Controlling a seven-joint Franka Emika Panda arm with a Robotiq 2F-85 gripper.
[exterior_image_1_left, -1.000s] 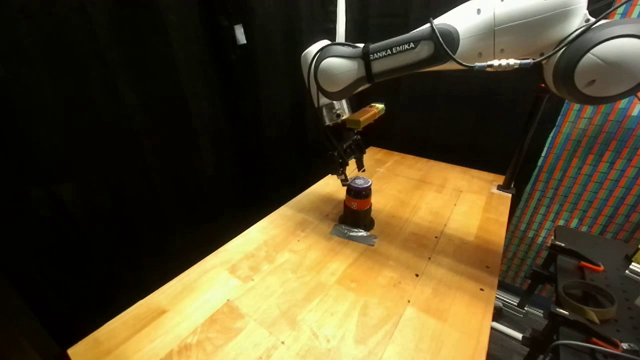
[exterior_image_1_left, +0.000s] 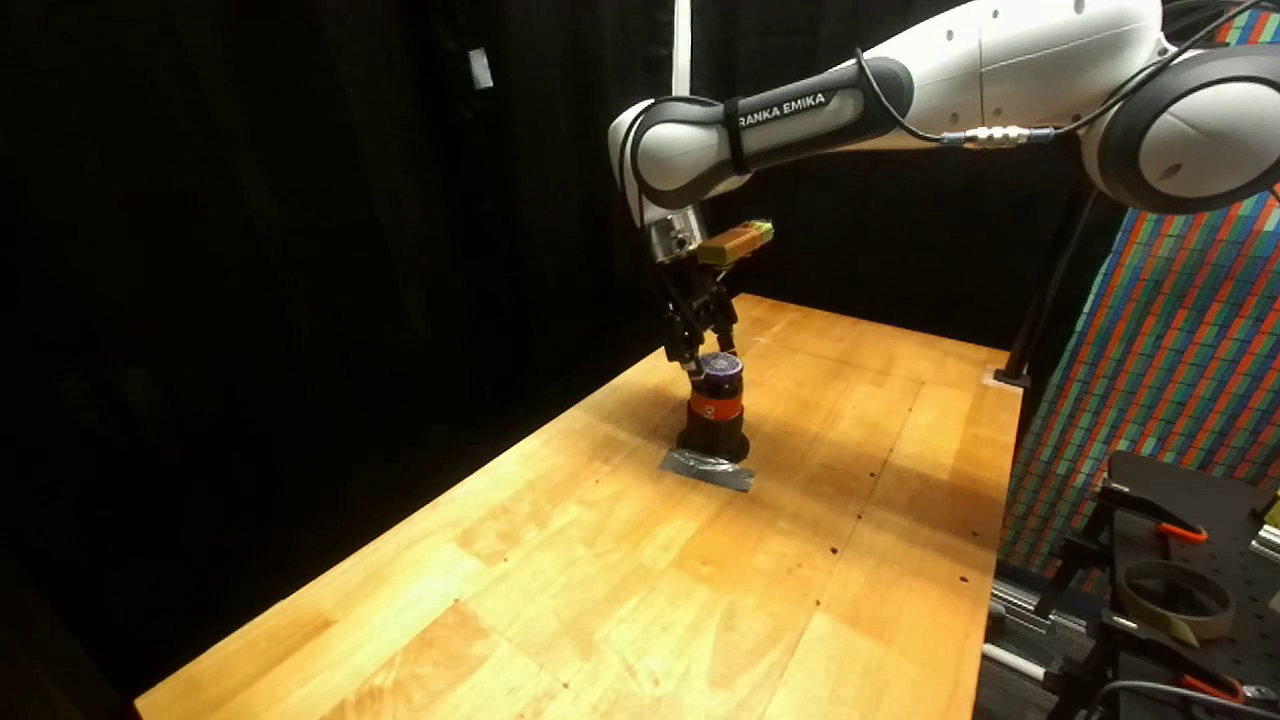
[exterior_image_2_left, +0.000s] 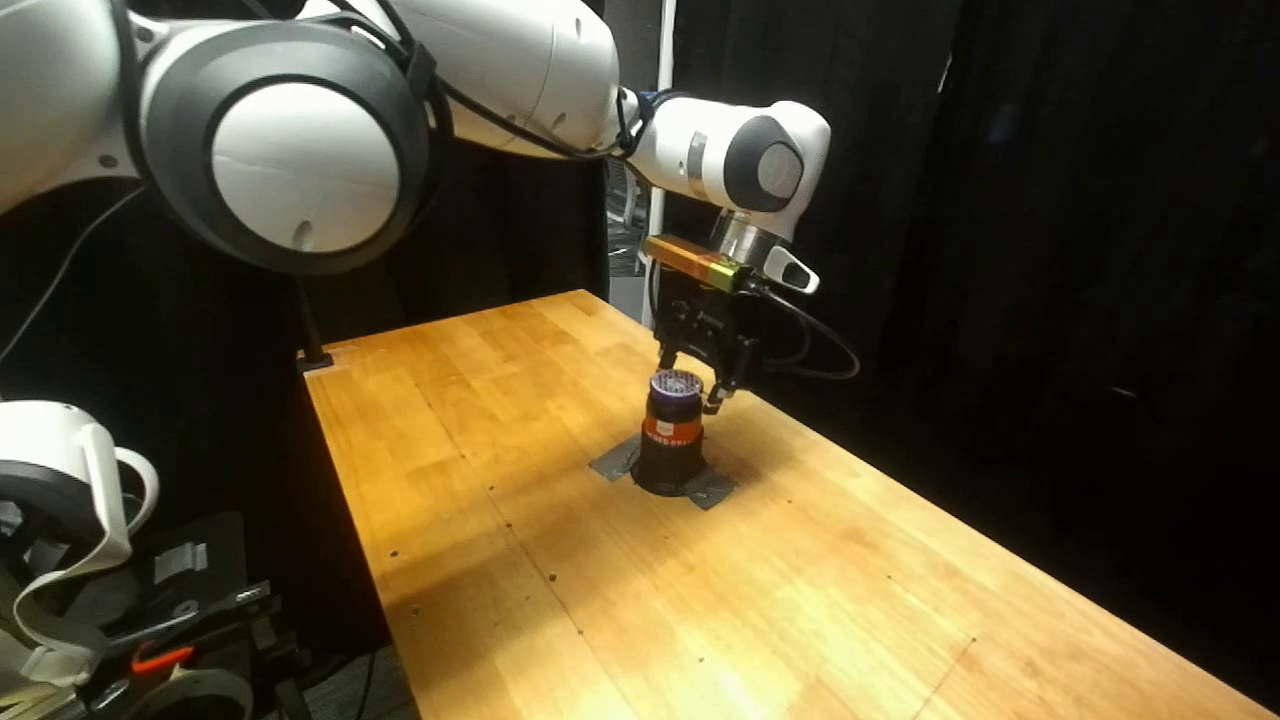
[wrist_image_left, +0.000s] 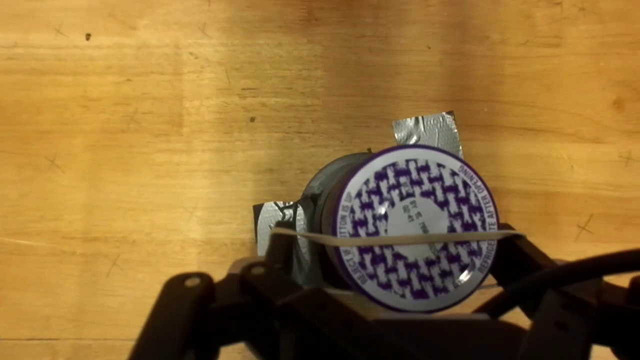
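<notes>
A dark jar with an orange label (exterior_image_1_left: 716, 409) stands upright in a black round holder (exterior_image_2_left: 667, 469) on the wooden table. Its lid (wrist_image_left: 418, 264) is white with a purple pattern and a purple rim. My gripper is open at lid height, one finger to each side of the lid in the wrist view. A pale band (wrist_image_left: 396, 240) stretches across between the fingers, over the lid. Whether either finger touches the lid, I cannot tell. In exterior view 2 the gripper (exterior_image_2_left: 692, 386) comes down from behind the jar.
Grey tape strips (wrist_image_left: 429, 131) lie at the holder's base on the table. The wooden table top (exterior_image_1_left: 576, 576) is otherwise bare. Beyond its edge, in exterior view 1, a dark cart carries a tape roll (exterior_image_1_left: 1173, 598) and clamps.
The arm has come down a little, bringing my gripper from just above the lid to around its height. The jar and holder have stayed in place.
</notes>
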